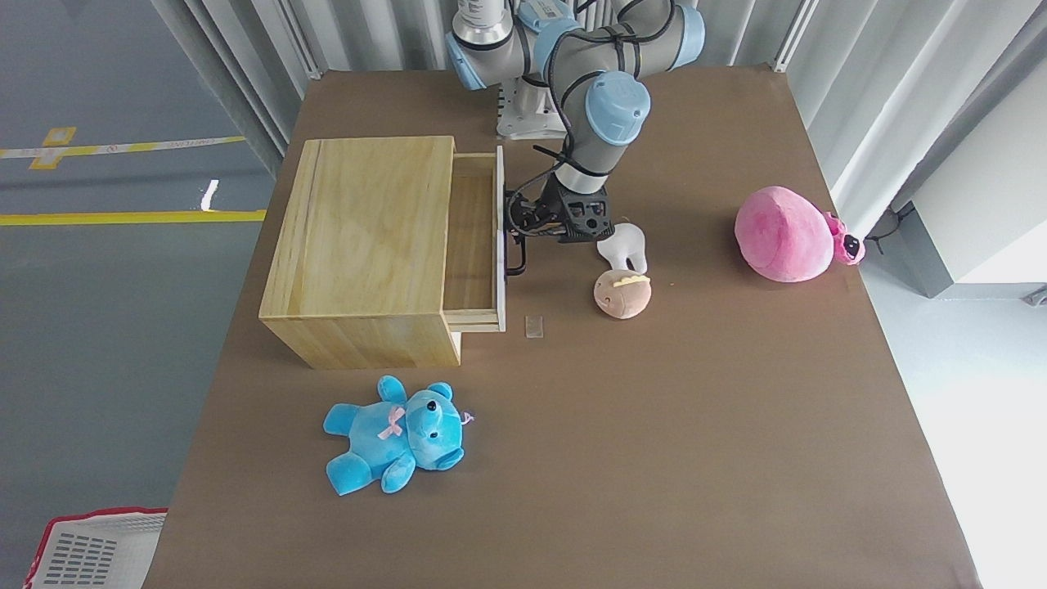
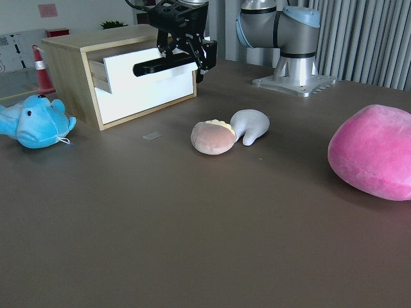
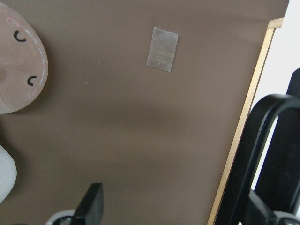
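A wooden cabinet point(image 1: 358, 236) stands on the table with its white-fronted upper drawer point(image 1: 472, 236) pulled out, empty where visible. My gripper point(image 1: 520, 236) is at that drawer's front, by the long black handle point(image 2: 160, 64); in the wrist view the handle point(image 3: 253, 150) runs down to one fingertip at bottom right, the other being well apart at bottom left. The fingers are not shut on it.
A blue bear point(image 1: 393, 442) lies before the cabinet, a beige-and-white plush point(image 1: 623, 294) right of it, a pink plush point(image 1: 785, 236) at the right edge, a small clear patch point(image 1: 534, 327) between. The front right table is clear.
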